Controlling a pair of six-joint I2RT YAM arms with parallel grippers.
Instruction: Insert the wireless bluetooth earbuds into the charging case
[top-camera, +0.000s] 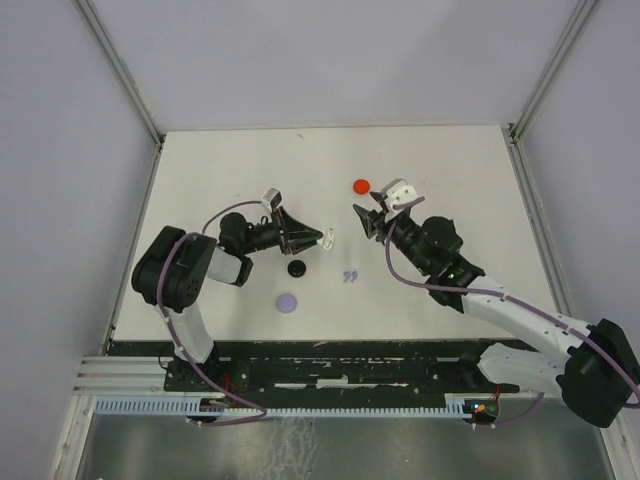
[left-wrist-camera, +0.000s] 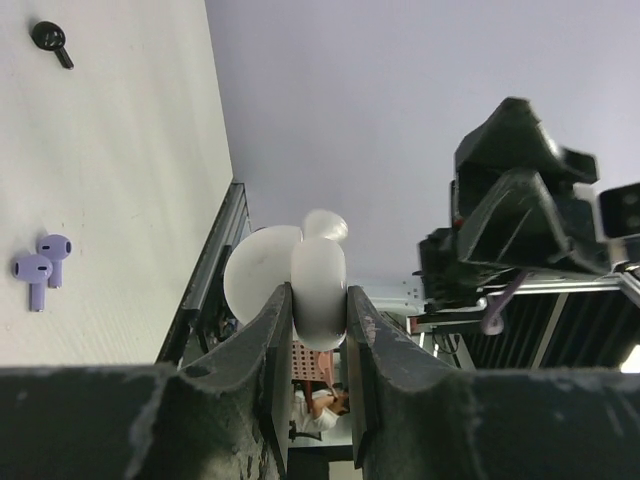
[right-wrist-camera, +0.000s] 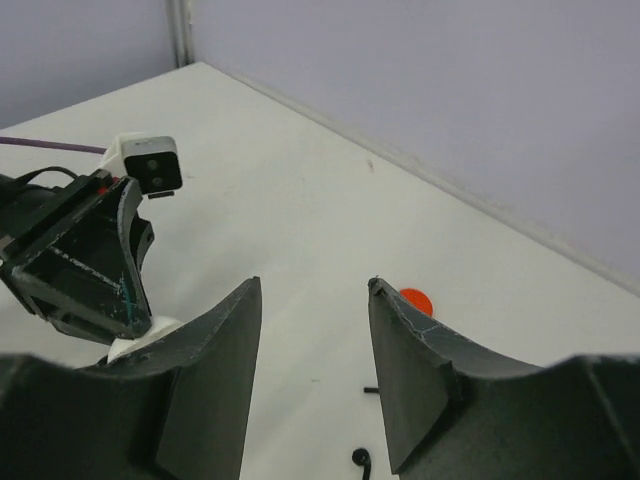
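Note:
My left gripper (top-camera: 315, 236) is shut on the white charging case (top-camera: 328, 240), held above the middle of the board. In the left wrist view the case (left-wrist-camera: 318, 295) sits between the fingertips, with a raised white part behind it. Two lilac earbuds (top-camera: 351, 276) lie side by side on the board below, also seen in the left wrist view (left-wrist-camera: 33, 275). My right gripper (top-camera: 363, 215) is up and to the right of the case, open, with nothing between its fingers.
An orange-red disc (top-camera: 361, 187) lies behind, a black disc (top-camera: 296, 268) and a lilac disc (top-camera: 286, 303) on the left and front. Small black pieces (right-wrist-camera: 361, 457) lie near the right gripper. Much of the white board (top-camera: 230, 160) is bare.

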